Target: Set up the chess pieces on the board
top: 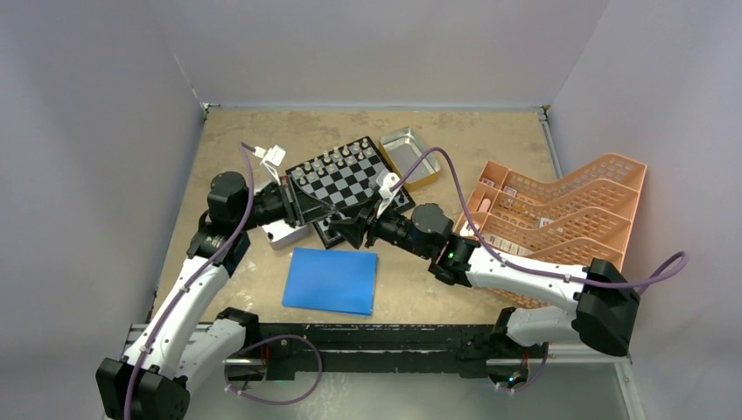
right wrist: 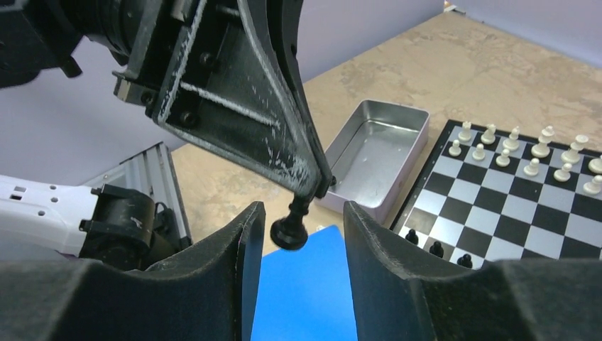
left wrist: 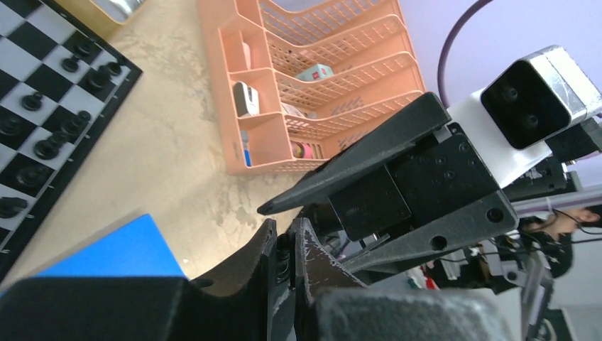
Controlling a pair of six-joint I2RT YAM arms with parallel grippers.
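Note:
Over the chessboard (top: 346, 171) my two grippers meet. My left gripper is shut on a black chess piece (right wrist: 289, 229), held by its neck with its round base hanging below the fingertips in the right wrist view. My right gripper stands open around that piece, its fingertips either side of it and apart from it. White pieces (right wrist: 541, 148) stand along the board's far side; black pieces (left wrist: 46, 145) stand along the near side, partly hidden by the arms.
A metal tray (top: 404, 144) sits behind the board at the right, an orange organiser (top: 551, 201) at the far right. A white box (top: 282, 234) lies left of the board, a blue folder (top: 328, 280) in front, with bare table around it.

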